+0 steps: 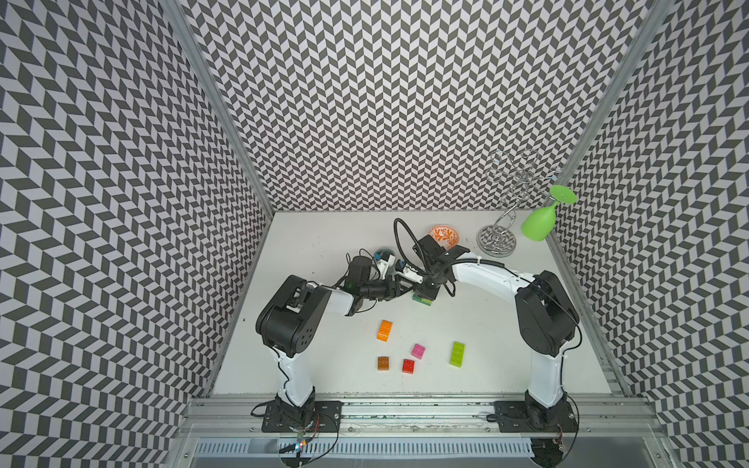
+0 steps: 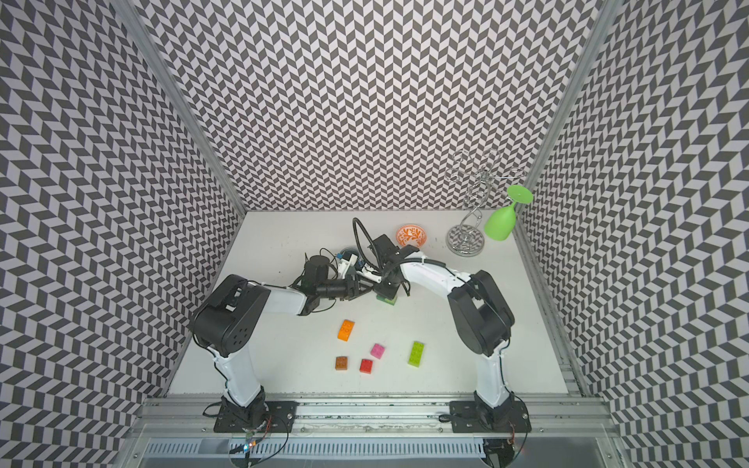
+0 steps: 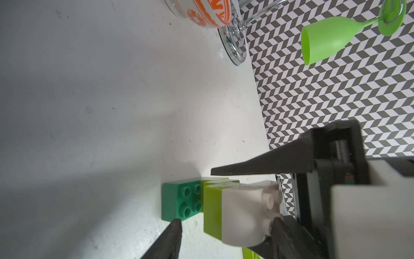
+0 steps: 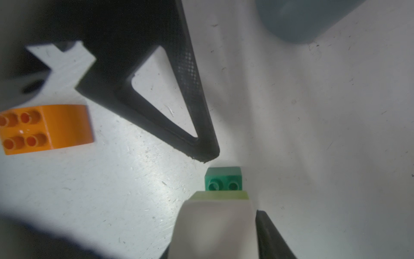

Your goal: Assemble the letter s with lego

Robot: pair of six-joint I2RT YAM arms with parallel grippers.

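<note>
A green brick [image 3: 181,202] and a lime brick lie side by side at the middle of the table, and a white brick with lime under it is held up in my right gripper. My left gripper [image 1: 399,287] has its fingers spread on either side near the bricks, as its wrist view shows at the bottom edge. My right gripper [image 2: 374,284] is over the green and lime bricks, white brick held in it. An orange brick [image 1: 384,330], pink brick [image 1: 418,351], red brick [image 1: 408,366], brown brick [image 1: 383,362] and lime brick [image 1: 457,354] lie loose in front.
An orange patterned bowl [image 1: 444,234], a chrome stand [image 1: 496,240] and a green goblet [image 1: 536,224] stand at the back right. A blue-grey object [image 4: 301,17] is near the grippers, partly hidden. The left side of the table is clear.
</note>
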